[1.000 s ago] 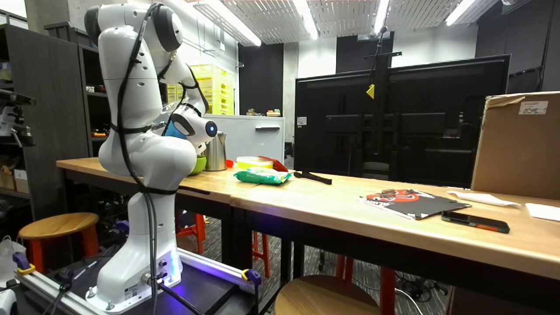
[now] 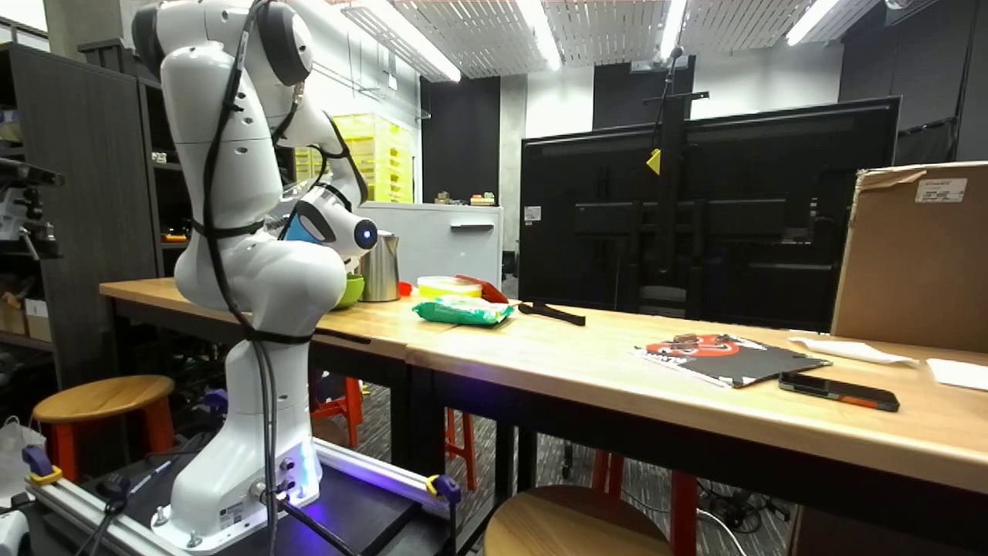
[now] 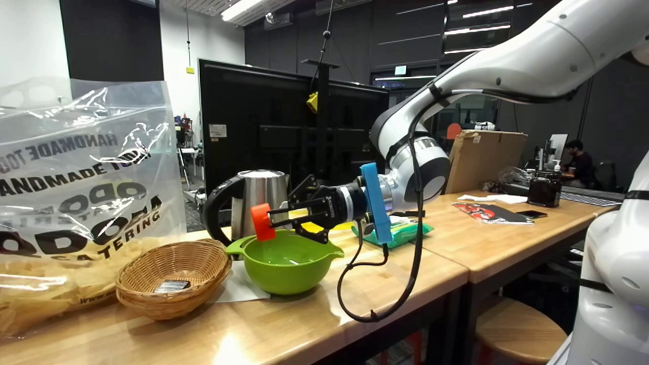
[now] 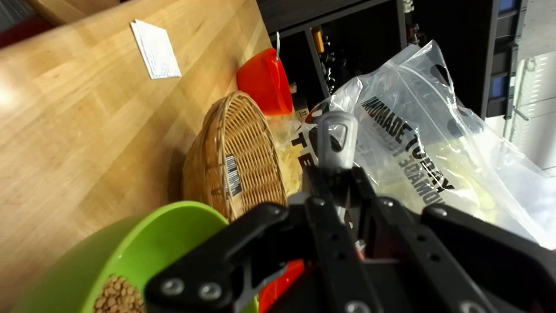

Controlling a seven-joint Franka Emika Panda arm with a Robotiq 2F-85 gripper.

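Note:
My gripper [image 3: 275,219] points sideways above the green bowl [image 3: 286,274] and is shut on a red scoop [image 3: 263,222], its cup tipped on its side over the bowl's left part. In the wrist view the scoop's grey handle [image 4: 337,141] stands out beyond the fingertips, while red shows low between the finger links. Small tan grains [image 4: 119,296] lie in the bowl. Whether the cup holds anything is hidden. Exterior view 1 shows only a bit of the bowl behind the arm, and the gripper is out of sight there.
Left of the bowl stands a wicker basket [image 3: 173,274], with a large clear plastic bag [image 3: 85,182] beyond. A steel pitcher [image 3: 262,197] is close behind the gripper. A green packet [image 3: 401,231] lies to the right. The table's front strip is clear.
In exterior view 1 the upper arm has shifted slightly left, and the wrist has dropped a little and moved slightly left. Objects on the table look unmoved.

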